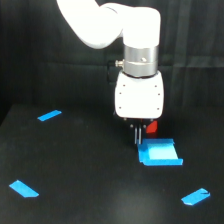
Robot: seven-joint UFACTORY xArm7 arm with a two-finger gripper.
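The white arm reaches down from the top of the camera view, its gripper [138, 140] pointing at the dark table. Its two thin fingers are close together, shut, with nothing visible between them. A red object [152, 127] shows just to the right of the fingers, partly hidden behind the gripper's white body. Below it lies a pale square [161, 152] bordered in blue tape, and the fingertips are by its left edge in the picture. The red object's full shape and what it rests on cannot be made out.
Blue tape strips lie at the back left [49, 115], front left [23, 188] and front right [196, 197]. Left and front of the dark table are otherwise clear. Behind is a dark backdrop.
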